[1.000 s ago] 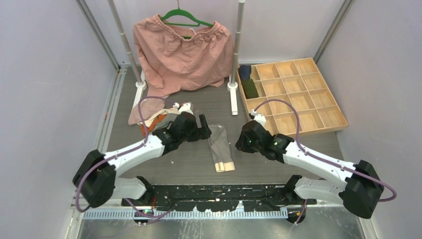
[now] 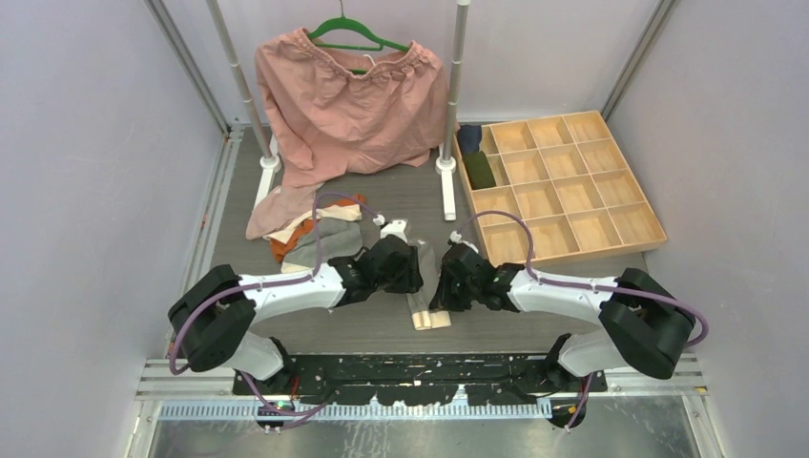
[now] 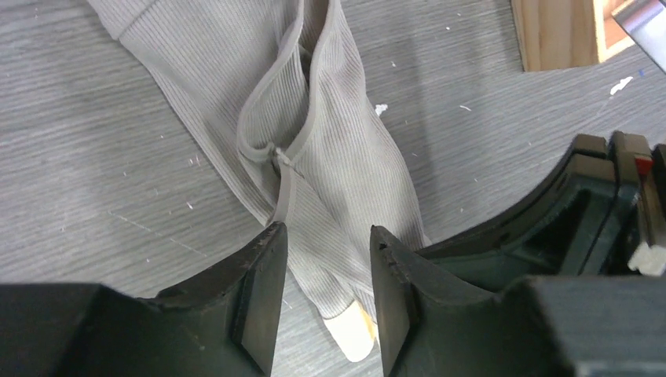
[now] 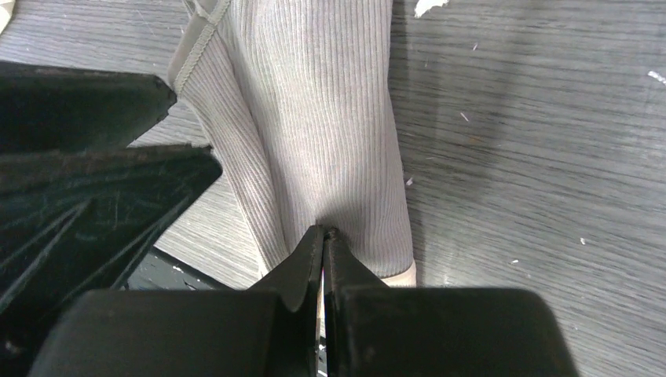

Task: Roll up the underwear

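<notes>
The grey ribbed underwear, folded to a narrow strip with a cream waistband at its near end, lies on the table between my grippers. In the left wrist view, my left gripper is part open over the underwear, its fingertips standing on either side of a folded layer. My right gripper is shut on the underwear close to the cream band; the fabric dimples at its tips. Most of what lies between the right fingers is hidden.
A wooden compartment box stands at the back right, with dark green cloth and navy cloth in its left compartments. Other garments are piled at left. Pink shorts hang behind. The two grippers are very close together.
Both grippers have closed in on the underwear: the left moved right and nearer the front edge, the right moved left and forward. The right gripper has taken hold of the fabric near the waistband.
</notes>
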